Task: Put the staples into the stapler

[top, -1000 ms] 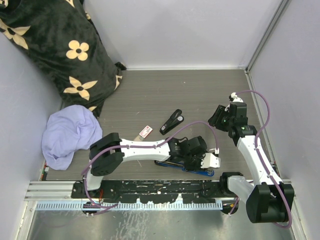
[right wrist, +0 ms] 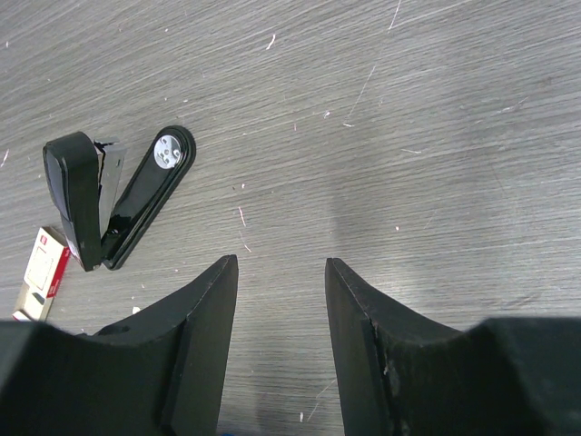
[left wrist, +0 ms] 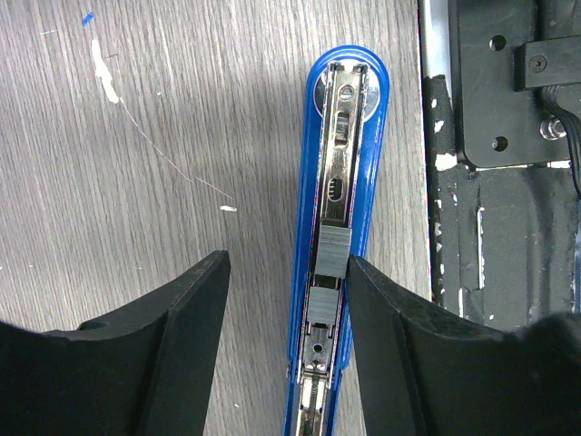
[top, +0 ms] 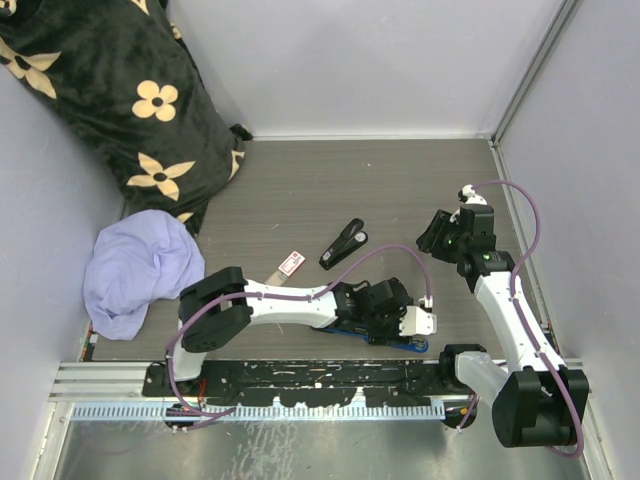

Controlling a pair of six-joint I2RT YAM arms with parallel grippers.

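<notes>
In the left wrist view the blue stapler (left wrist: pixel 376 145) lies opened out on the table, its metal channel bare. Two short grey staple strips sit end to end in line with the channel, an upper strip (left wrist: pixel 333 252) and a lower strip (left wrist: pixel 322 306). My left gripper is open over it; the right-hand finger is close against the stapler's edge by the strips, while a gap separates the other finger from it. Whether anything touches, I cannot tell. My right gripper stands open and empty above bare table, at the right in the top view.
A black stapler (top: pixel 344 244) lies mid-table, beside a small red-and-white box (top: pixel 291 263). A lilac cloth (top: pixel 145 270) and a dark flowered cushion (top: pixel 130 100) fill the left side. The back of the table is clear.
The left arm has shifted very slightly over the blue stapler. The right arm looks still in the top view, and the objects on the table have stayed in place.
</notes>
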